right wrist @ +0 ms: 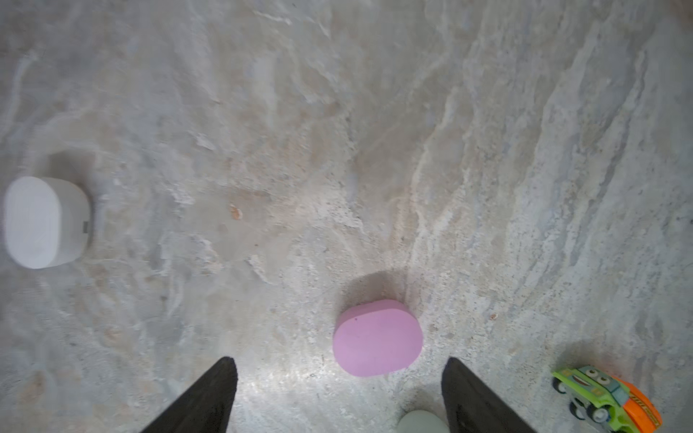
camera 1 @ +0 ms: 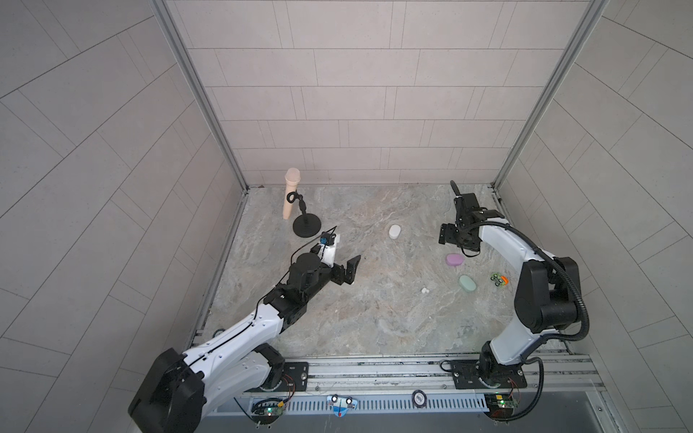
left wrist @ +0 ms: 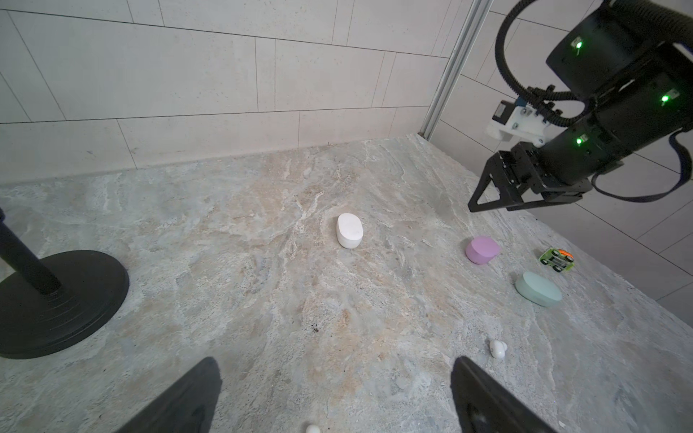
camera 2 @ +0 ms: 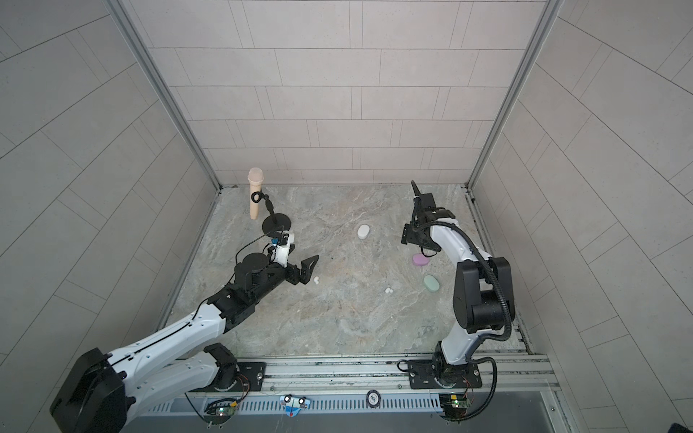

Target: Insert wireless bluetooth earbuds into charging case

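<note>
The white charging case [camera 1: 395,231] sits on the marble table toward the back middle; its lid looks closed in the left wrist view [left wrist: 350,230]. One small white earbud [camera 2: 388,290] lies right of the table's middle. Another earbud [camera 2: 316,280] is just right of my left gripper [camera 2: 304,272] in the top right view; only its tip shows at the bottom of the left wrist view. That gripper is open and empty above the table. My right gripper is open too, held above the table on the right, near a pink oval case [right wrist: 379,339].
A mint oval case [camera 1: 467,283] and a small green-orange toy car [camera 1: 499,279] lie front right. At back left stand a black round-based stand [camera 1: 306,225] and a beige microphone-like object [camera 1: 291,193]. The front middle is mostly clear.
</note>
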